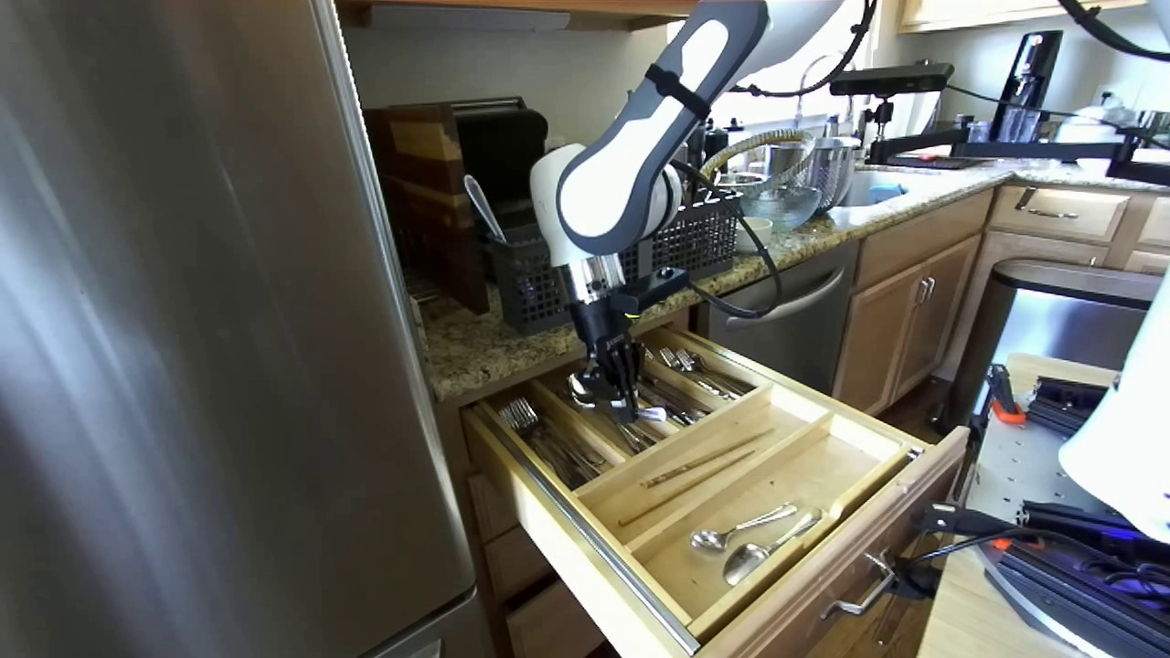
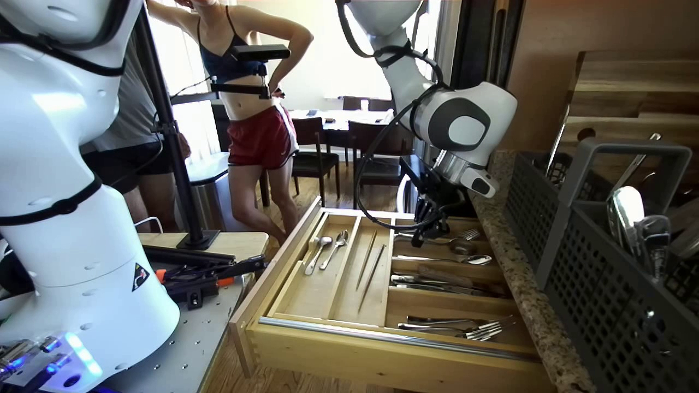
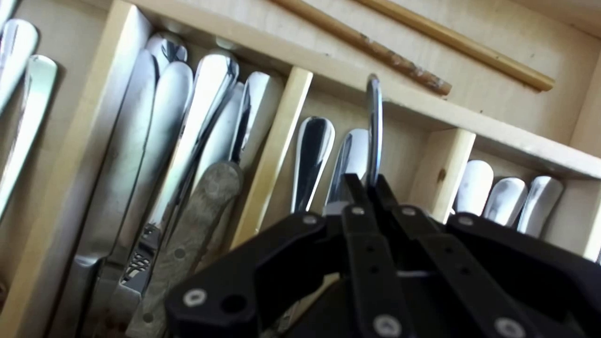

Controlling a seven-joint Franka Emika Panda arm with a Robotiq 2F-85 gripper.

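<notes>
My black gripper is shut on a silver utensil [image 3: 374,121], whose thin handle stands up edge-on between the fingertips in the wrist view. Its other end is hidden behind the fingers, so I cannot tell from this view what kind of piece it is. In exterior view 1 the gripper [image 1: 625,408] is over the back part of the open drawer, with the utensil's bright handle end [image 1: 654,413] poking out to the right. Below, two more silver handles [image 3: 313,149] lie in the middle compartment. In exterior view 2 the gripper [image 2: 419,239] hangs low over the dividers.
Knives [image 3: 135,146] fill the compartment to the left in the wrist view; more handles [image 3: 501,197] lie to the right. Two chopsticks [image 1: 702,466] and two spoons [image 1: 757,545] occupy the front compartments. A grey dish rack [image 2: 590,262] stands on the counter behind the drawer.
</notes>
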